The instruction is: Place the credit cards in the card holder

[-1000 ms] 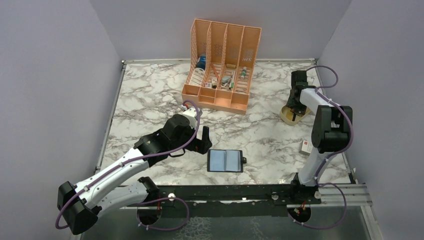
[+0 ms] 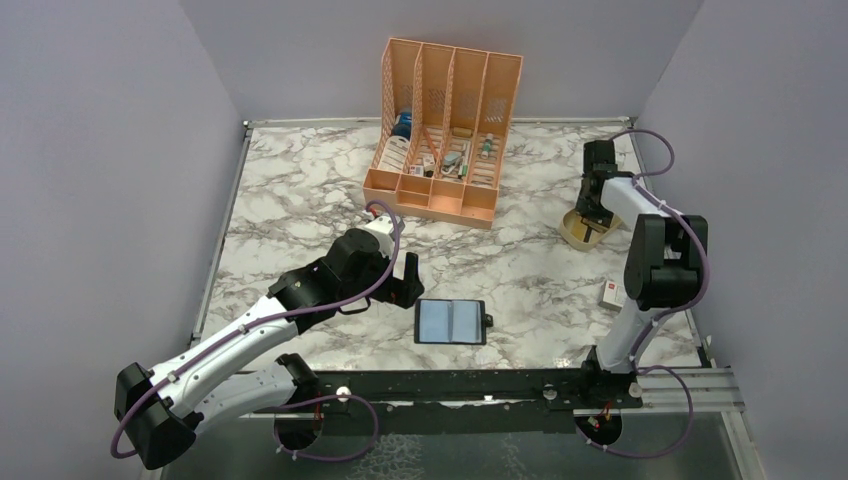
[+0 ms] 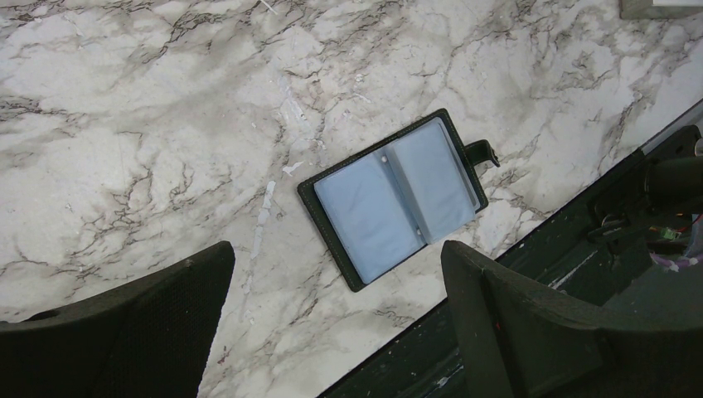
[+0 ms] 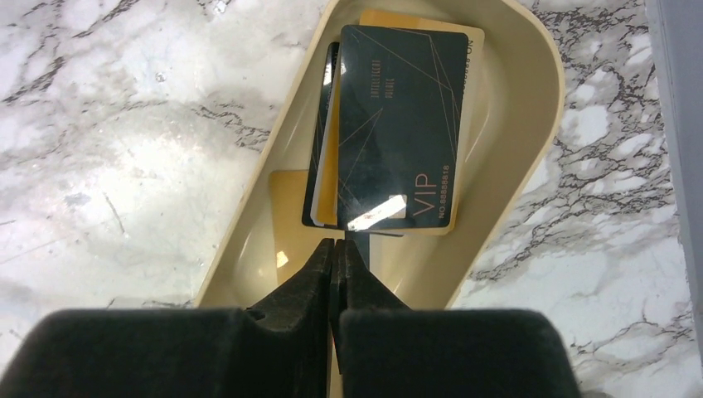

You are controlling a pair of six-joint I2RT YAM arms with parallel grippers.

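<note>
In the right wrist view a black VIP card (image 4: 404, 124) lies on top of several gold and black cards inside a beige oval tray (image 4: 518, 166). My right gripper is shut over the tray, its fingertips touching each other with no card between them; the pile lies just beyond the tips. A gold card (image 4: 290, 224) lies lower in the tray, partly hidden by the fingers. The card holder (image 3: 398, 199) lies open on the table, dark-edged with pale blue sleeves. To its upper left stands my left gripper (image 2: 408, 280), fingers apart and empty.
An orange compartment organizer (image 2: 440, 205) with small items stands at the back. A small white box (image 2: 611, 294) sits near the right arm. Bare marble table (image 2: 530, 270) lies between the holder and the tray.
My right gripper has gone from open to shut. Its fingers missed the cards in the beige tray and closed on nothing. The left arm and holder have not moved.
</note>
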